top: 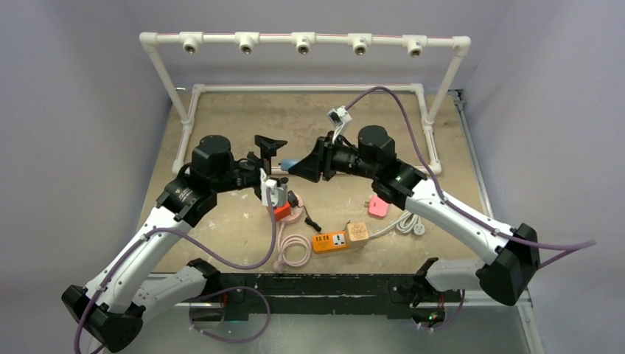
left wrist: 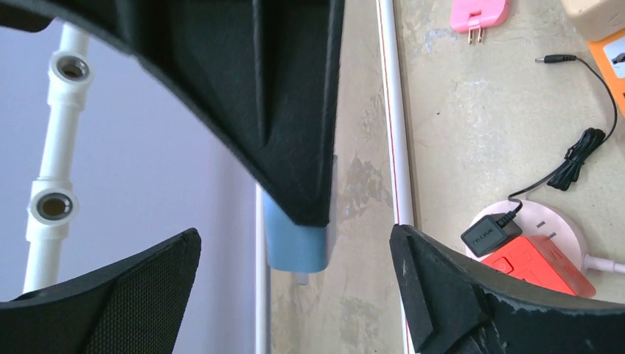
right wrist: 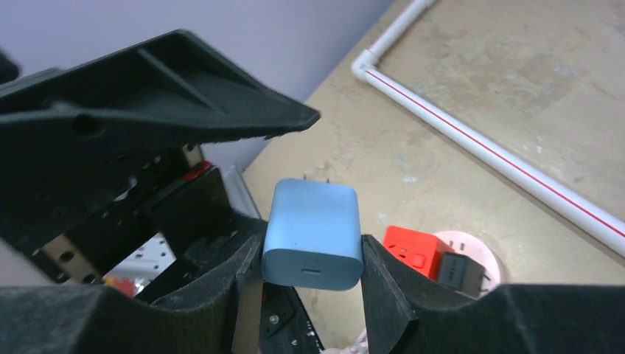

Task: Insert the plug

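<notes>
A light-blue plug (top: 290, 164) (right wrist: 311, 230) sits at the tips of my right gripper (top: 309, 166), which grips it between its fingers in the right wrist view, prongs pointing out. My left gripper (top: 271, 151) stands open, facing the plug, with nothing held between its fingers; part of it fills the upper left of the right wrist view.
Below lie a red socket block (left wrist: 545, 269), a pink round power strip (left wrist: 560, 221), a black adapter (left wrist: 492, 233), a pink plug (top: 378, 206), an orange strip (top: 329, 242) and a beige cube (top: 357, 233). White pipe frames border the board.
</notes>
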